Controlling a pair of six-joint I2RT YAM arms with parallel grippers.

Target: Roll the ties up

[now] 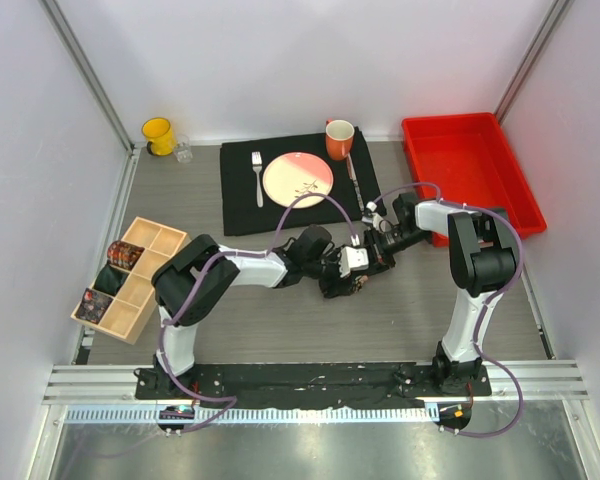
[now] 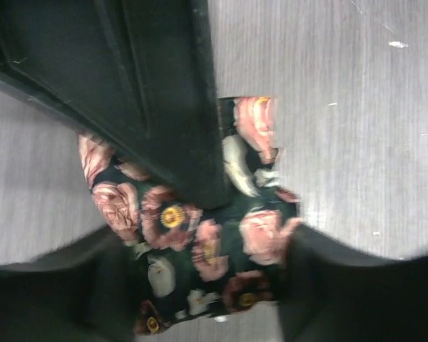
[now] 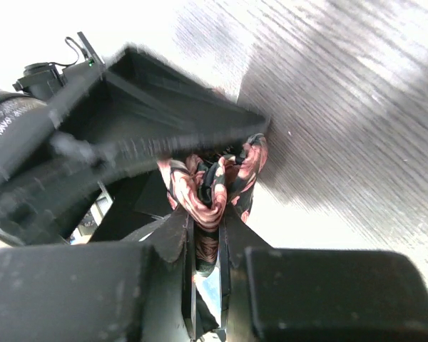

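A dark tie with pink flowers (image 2: 172, 217) lies bunched on the grey table, mostly hidden under the grippers in the top view. My right gripper is shut on a folded, gathered part of the tie (image 3: 207, 189). My left gripper stands open, its blurred fingers (image 2: 349, 296) apart on either side of the tie; whether they touch it I cannot tell. A black finger of the right gripper reaches over the tie from above in the left wrist view. Rolled ties (image 1: 125, 255) rest in compartments of the wooden box (image 1: 132, 306).
A black mat (image 1: 242, 217) holds a pink plate (image 1: 298, 180), fork, knife and orange mug (image 1: 339, 139). An empty-looking red bin (image 1: 470, 165) stands back right. The yellow mug (image 1: 159, 136) and a glass are back left. The table's front middle is clear.
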